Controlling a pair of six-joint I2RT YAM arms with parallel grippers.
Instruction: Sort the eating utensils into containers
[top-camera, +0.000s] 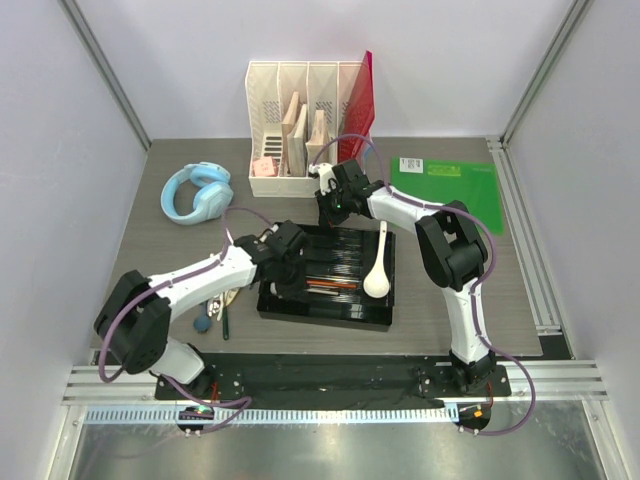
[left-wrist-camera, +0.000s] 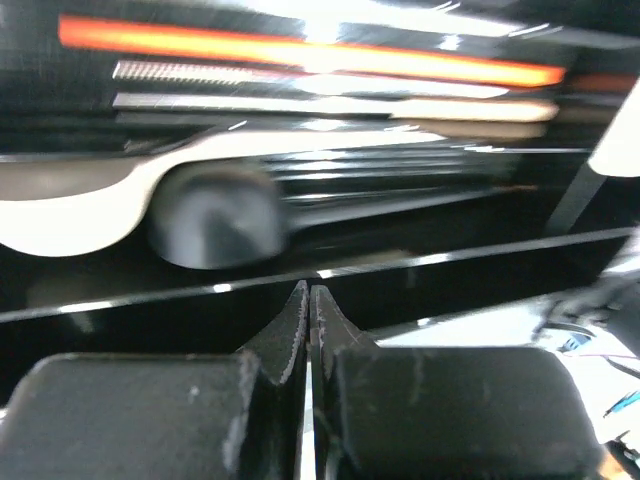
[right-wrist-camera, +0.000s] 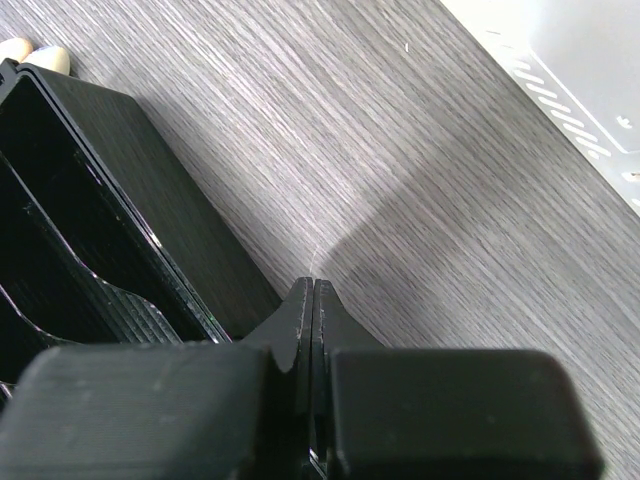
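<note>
A black divided tray (top-camera: 325, 316) sits mid-table. Lying in it are a large white spoon (top-camera: 378, 276) on the right and an orange stick (top-camera: 332, 283) among several thin utensils. In the left wrist view a cream spoon (left-wrist-camera: 82, 224) and a dark ladle (left-wrist-camera: 217, 217) lie side by side in the tray. My left gripper is shut over the tray's left part, nothing visible between its fingertips. My right gripper is shut and empty beside the tray's back wall. Left of the tray, a dark-handled utensil (top-camera: 225, 324) lies among others, partly hidden by the left arm.
Behind the tray stands a white file rack (top-camera: 264, 187). Blue headphones (top-camera: 211, 199) lie at the back left and a green sheet (top-camera: 450, 185) at the back right. Bare table shows to the tray's right.
</note>
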